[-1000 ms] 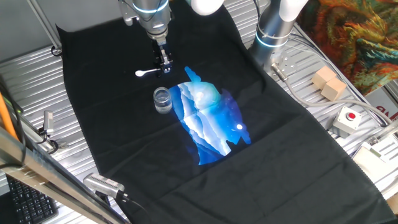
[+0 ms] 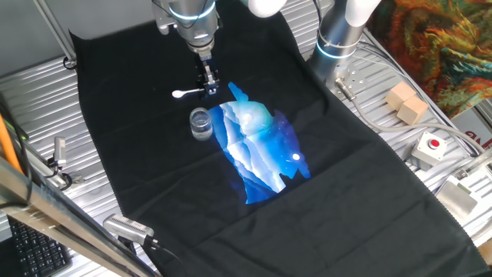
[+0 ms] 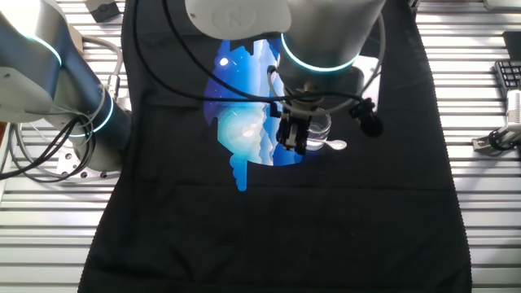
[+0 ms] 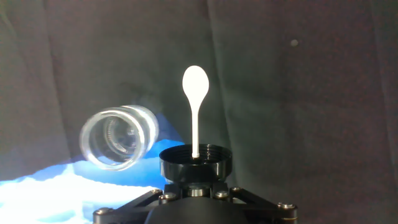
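My gripper is shut on a black round lid [image 4: 196, 169], whose threaded open side faces away from the fingers. From inside the lid a white spoon [image 4: 195, 87] sticks out, bowl outward. In exterior view 1 the gripper [image 2: 207, 86] hangs above the cloth, with the spoon [image 2: 184, 93] pointing left. A clear open glass jar [image 2: 201, 125] stands upright a little nearer that camera, apart from the spoon. The wrist view has the jar [image 4: 119, 137] to the left of the lid. Exterior view 2 partly hides the jar [image 3: 319, 129] behind the gripper.
A blue and white picture [image 2: 257, 146] lies beside the jar on the black cloth [image 2: 330, 223]. Wooden blocks [image 2: 406, 104] and a red-button box [image 2: 428, 148] stand off the cloth to the right. Much of the cloth is clear.
My gripper has shifted slightly right and toward the exterior view 1 camera, carrying the lid and spoon. The jar and picture have stayed put.
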